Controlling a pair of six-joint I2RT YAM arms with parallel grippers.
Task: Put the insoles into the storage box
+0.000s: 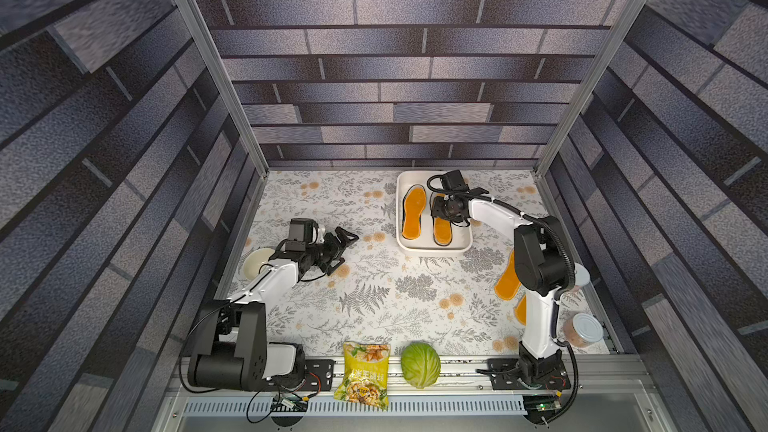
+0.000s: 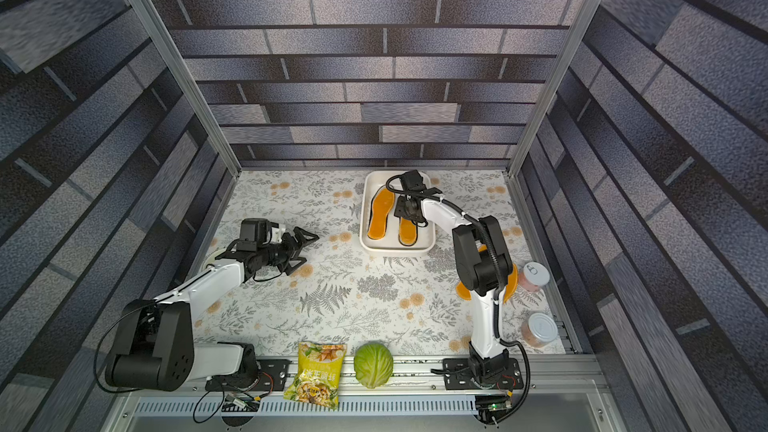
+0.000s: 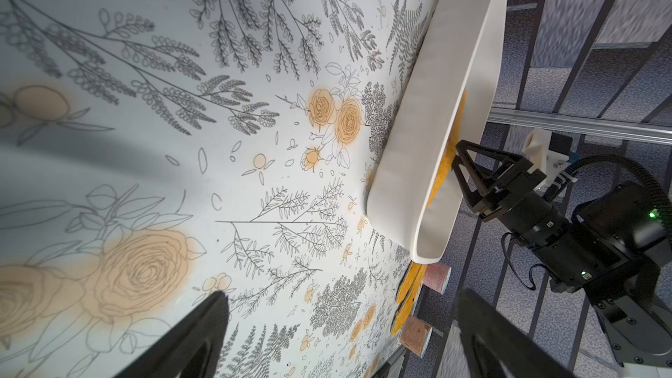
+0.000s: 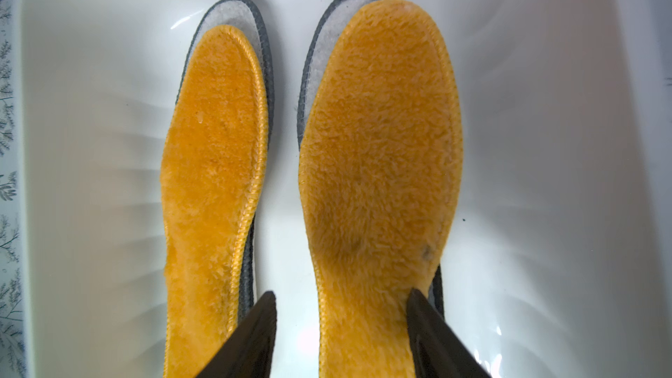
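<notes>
The white storage box point(image 1: 422, 249) holds two orange fleecy insole stacks side by side, with dark-edged grey insoles showing beneath. The left stack's top insole point(image 4: 217, 147) lies flat. Above the right stack's top insole point(image 4: 378, 133), my right gripper stands open, its fingers apart on either side of the narrow part; at least the left finger has a gap to the insole. Two more orange insoles point(image 1: 507, 280) lie on the table, partly hidden under the right arm. Over the table left of the box, my left gripper point(image 1: 345, 253) is open and empty.
A round pale bowl point(image 1: 256, 262) sits behind the left arm. Two lidded jars point(image 2: 533, 274) stand by the right edge. Along the front lie a yellow snack bag point(image 1: 365, 376) and a green cabbage point(image 1: 421, 364). The middle of the table is clear.
</notes>
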